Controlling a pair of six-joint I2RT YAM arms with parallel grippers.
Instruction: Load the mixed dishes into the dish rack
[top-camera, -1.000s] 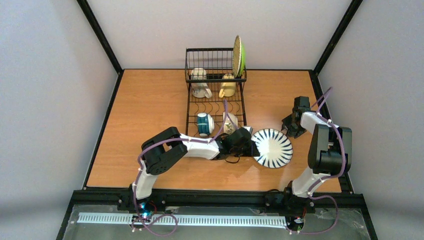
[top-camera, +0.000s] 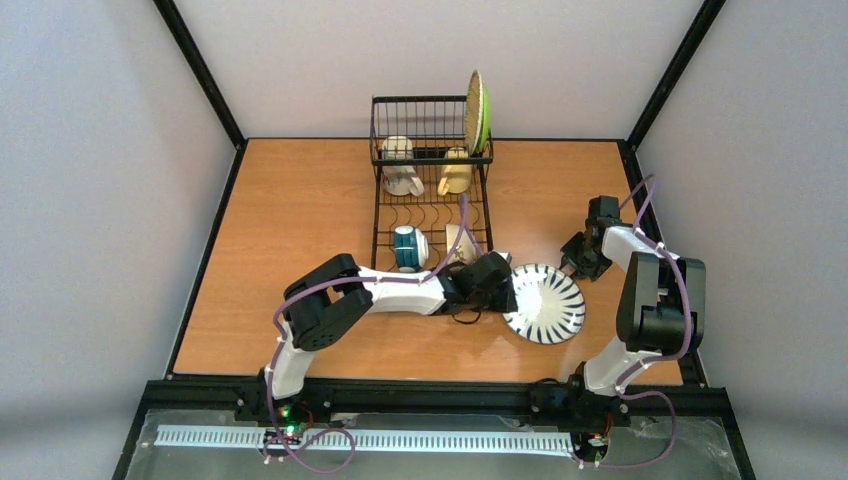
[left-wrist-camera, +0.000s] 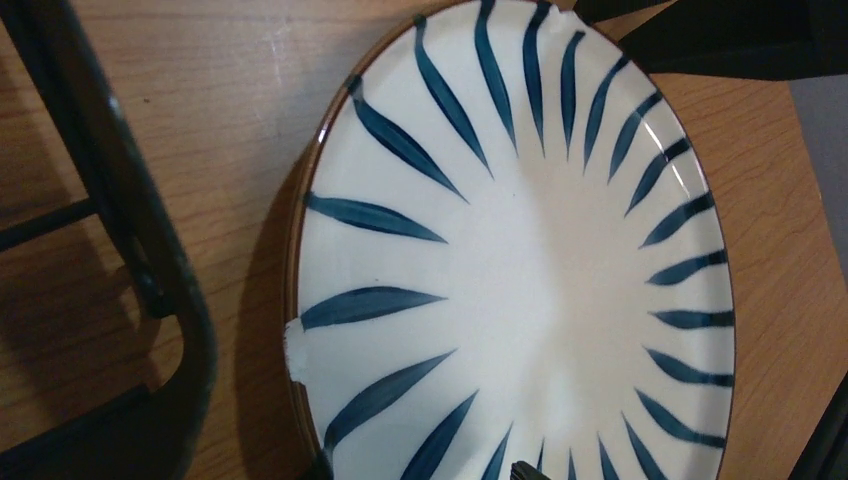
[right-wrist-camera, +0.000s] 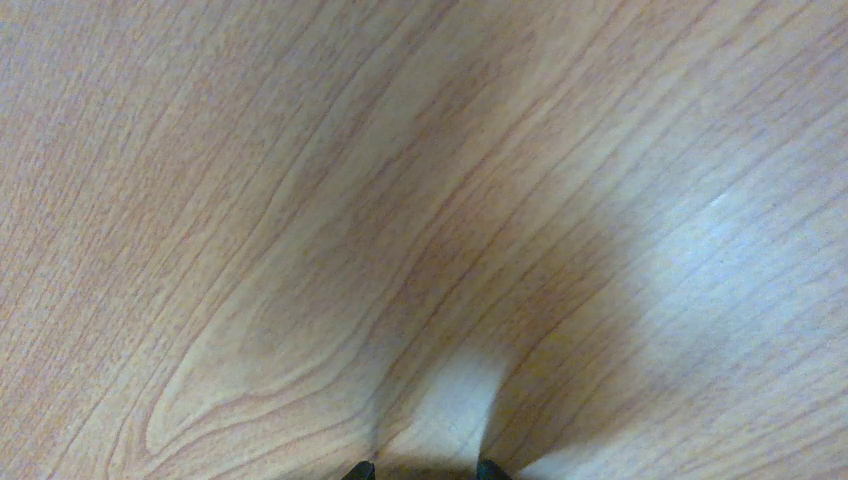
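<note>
A white plate with dark blue stripes (top-camera: 545, 305) lies on the table, right of the rack, and its striped face (left-wrist-camera: 560, 270) fills much of the left wrist view. At its left edge in the top view is my left gripper (top-camera: 513, 295), open; only bits of its fingertips show at the bottom of the left wrist view, one over the plate. Whether it touches the plate cannot be told. By the plate's upper right rim is my right gripper (top-camera: 567, 269). Its fingertips (right-wrist-camera: 493, 470) stand apart, with only wood visible between them.
The black dish rack (top-camera: 432, 162) holds a green-backed plate (top-camera: 477, 112), a white mug (top-camera: 398, 165), a yellow mug (top-camera: 455, 175), a blue-and-white cup (top-camera: 406, 248) and a cream cup (top-camera: 455, 240). Left of the rack the table (top-camera: 290, 210) is bare.
My right gripper has moved a little left and forward; the left arm is almost still.
</note>
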